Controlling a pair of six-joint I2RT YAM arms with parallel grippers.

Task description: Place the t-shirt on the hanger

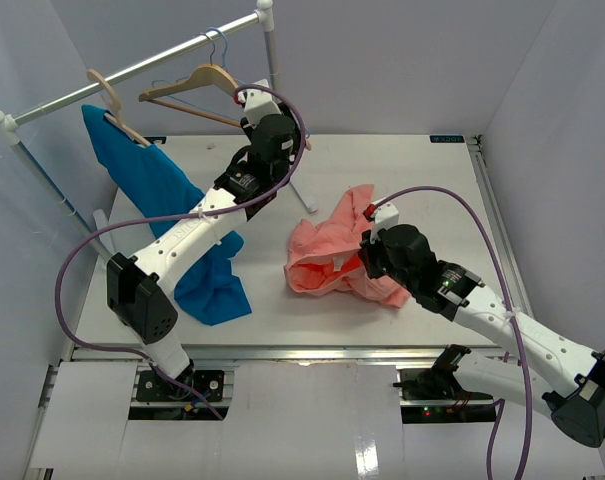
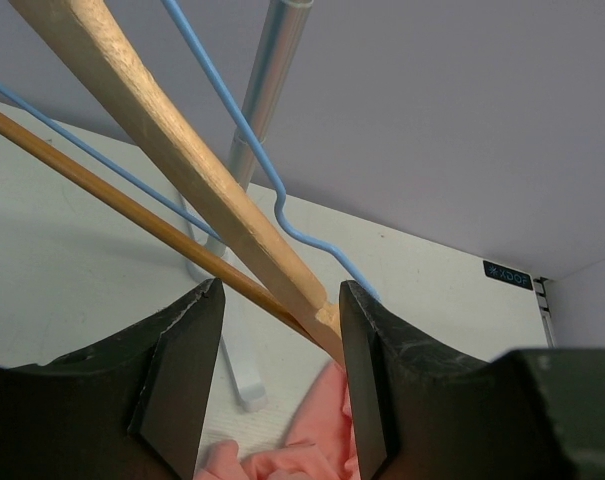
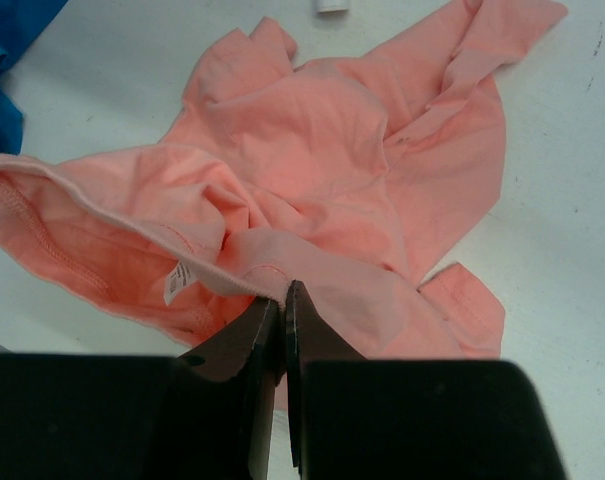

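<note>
The wooden hanger [image 1: 190,83] hangs on the rail at the upper left. My left gripper is open around the end of that hanger [image 2: 222,205], as its wrist view shows; whether it touches is unclear. The pink t-shirt [image 1: 332,240] lies crumpled on the middle of the white table. My right gripper is shut on the raised edge of the t-shirt [image 3: 322,170], with the collar and a label visible to the left of it.
A blue shirt [image 1: 202,280] drapes from another hanger at the left of the white rack [image 1: 142,65]. A blue hanger hangs beside the wooden one. The table [image 1: 452,220] is clear at the right.
</note>
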